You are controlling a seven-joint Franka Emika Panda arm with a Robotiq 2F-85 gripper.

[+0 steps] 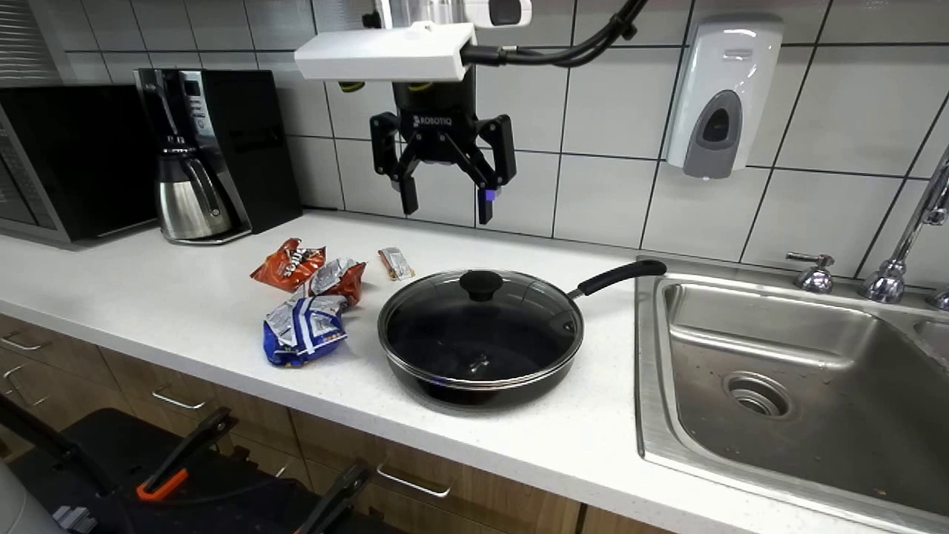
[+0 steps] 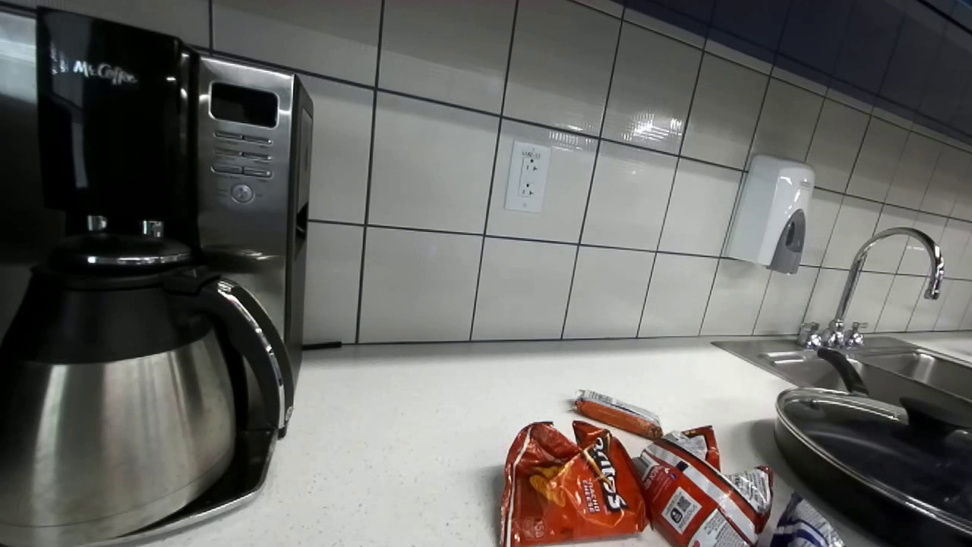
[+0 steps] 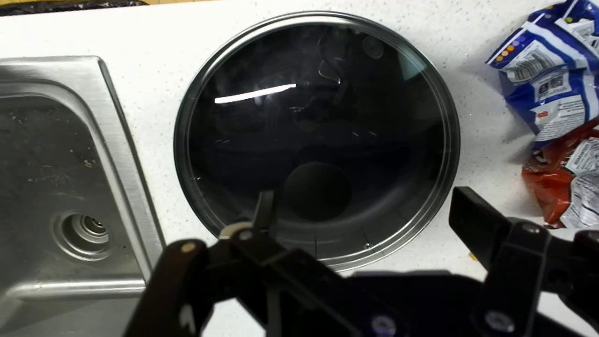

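My gripper (image 1: 447, 210) hangs in the air above the counter, open, with nothing between its fingers. Below it stands a black pan (image 1: 485, 389), covered by a glass lid (image 1: 525, 343) with a round black knob (image 1: 481, 284). The pan's handle (image 1: 620, 277) points toward the sink and the tiled wall. From the wrist view, the lid (image 3: 314, 123) fills the middle, its dark knob (image 3: 317, 191) lying above the gap between my fingertips. The right part of the pan is cut off in exterior view 2, and the gripper does not appear there.
Left of the pan lie red chip bags (image 1: 291, 264), a blue bag (image 1: 304, 331) and a small wrapped bar (image 1: 396, 263). The sink (image 1: 654, 383) is on the right, a coffee maker (image 1: 249, 147) at the back left. Free counter lies between coffee maker and bags.
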